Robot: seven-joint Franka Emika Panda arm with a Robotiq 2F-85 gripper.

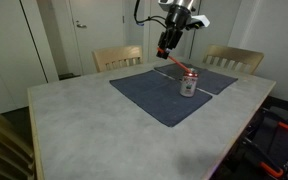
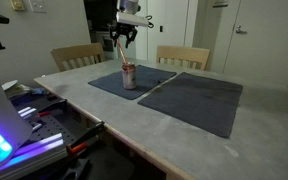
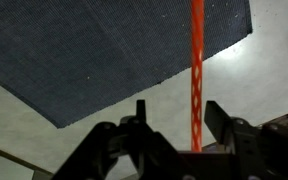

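A can with a light printed side stands upright on a dark mat. From its top, a long red-orange stick leans up and to the left. My gripper is at the stick's upper end, above and left of the can. In the wrist view the stick runs between the two dark fingers, closer to the right one. The fingers stand apart, with space left of the stick. The can and the stick's upper part show in exterior view 2, below the arm.
Another dark mat lies beside the can's mat. Wooden chairs stand along the table's far edge. The near left part of the pale table is clear.
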